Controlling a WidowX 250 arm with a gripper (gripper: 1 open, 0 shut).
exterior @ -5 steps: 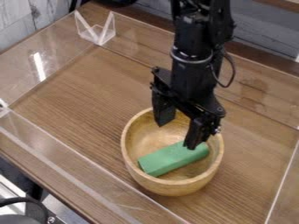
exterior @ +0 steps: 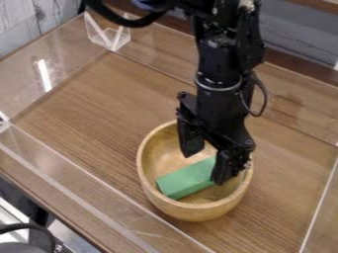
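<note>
A round tan bowl (exterior: 156,155) sits on the wooden table toward the lower middle, with a green block (exterior: 185,180) lying diagonally in it. My black gripper (exterior: 211,146) hangs over the back of the bowl, open, its fingers spread to either side. The right finger reaches down over the right end of the green block and partly hides it; whether it touches the block I cannot tell.
A clear wire-like plastic item (exterior: 109,32) stands at the back left. The wooden table (exterior: 82,109) is clear to the left of the bowl and behind it. A black cable shows at the bottom left corner.
My gripper has moved slightly down and toward the right side of the bowl. The green block and bowl look unmoved.
</note>
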